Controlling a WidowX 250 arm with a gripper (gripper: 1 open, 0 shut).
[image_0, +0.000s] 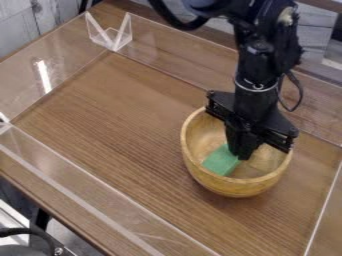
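The black gripper (238, 140) reaches down from the top into a yellow bowl (235, 184) at the right of the table. A green object (219, 161) lies in the bowl, directly beneath the fingers. The gripper looks shut on the green object, though the dark fingers partly hide where they meet it.
The wooden table (107, 140) is clear at the left and centre. A clear plastic holder (110, 30) sits at the back left. Clear rims run along the table's edges, with cables beyond the lower left corner.
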